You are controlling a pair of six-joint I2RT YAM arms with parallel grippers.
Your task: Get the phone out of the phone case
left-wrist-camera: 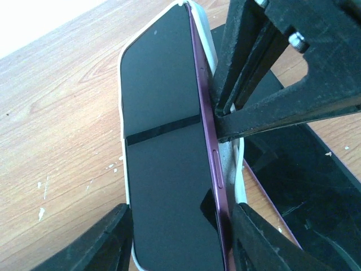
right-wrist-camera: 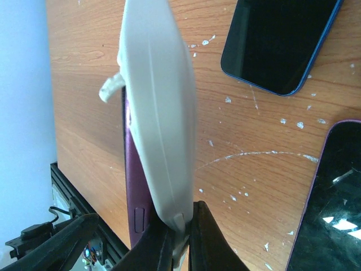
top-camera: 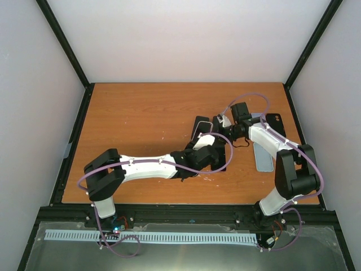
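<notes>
A phone [left-wrist-camera: 163, 175] with a dark screen and purple frame stands on edge in a whitish case [left-wrist-camera: 240, 175]. Along its right side, the purple frame [left-wrist-camera: 210, 130] shows a gap to the case wall. My left gripper is open, with one finger on each side of the phone's near end; contact is hard to judge. On the case's side wall, my right gripper is shut, its fingers pinching the thin rim. The right wrist view shows the case's pale outer face [right-wrist-camera: 161, 107], with the phone's purple edge [right-wrist-camera: 138, 186] behind it.
Flat on the table lie a blue-edged phone [right-wrist-camera: 276, 45] and a purple-edged phone [right-wrist-camera: 338, 197]. A pale blue slab [top-camera: 263, 158] and a black phone [top-camera: 276, 124] rest at the right. The table's left half [top-camera: 130, 124] is clear.
</notes>
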